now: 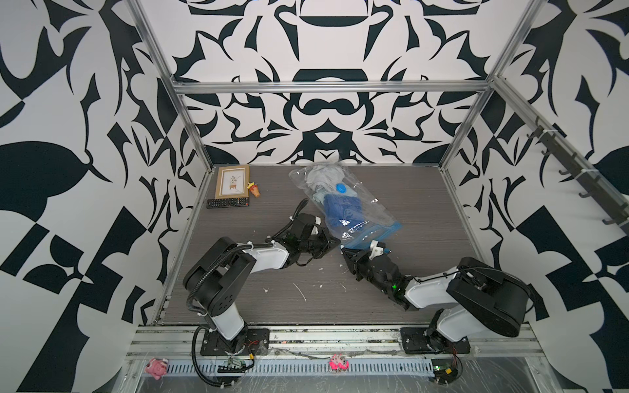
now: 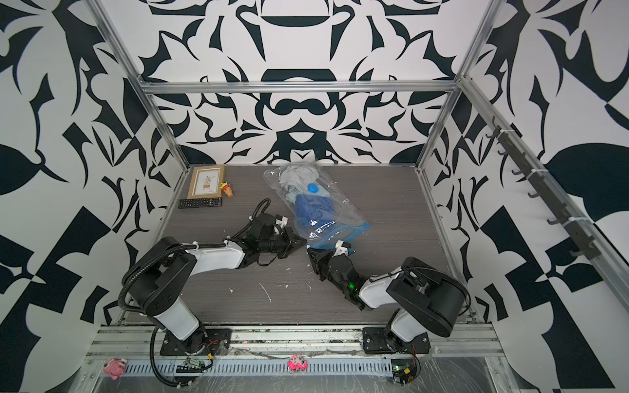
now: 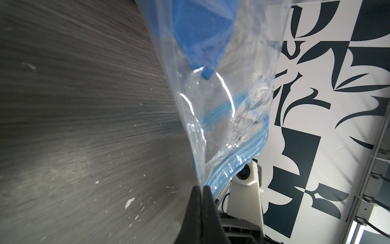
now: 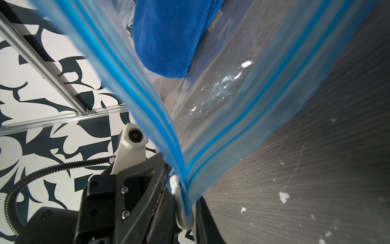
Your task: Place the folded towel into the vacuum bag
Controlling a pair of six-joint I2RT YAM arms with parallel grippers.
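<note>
The blue folded towel [image 1: 344,211] lies inside the clear vacuum bag [image 1: 372,208]. In the right wrist view the towel's rounded end [image 4: 170,44] sits well inside the bag's mouth, whose blue zip strips [image 4: 260,101] spread apart in a V. My left gripper is shut on the bag's film at one edge of the mouth. My right gripper is at the near corner, where the strips come together. A white zip slider [image 4: 182,211] sits between its fingers; whether they clamp it is unclear.
A light grey cloth [image 1: 327,178] lies deeper in the bag beside a round blue valve [image 1: 340,188]. At the back left are a picture frame [image 1: 232,181], a remote [image 1: 228,203] and a small toy [image 1: 253,189]. The table's right side is clear.
</note>
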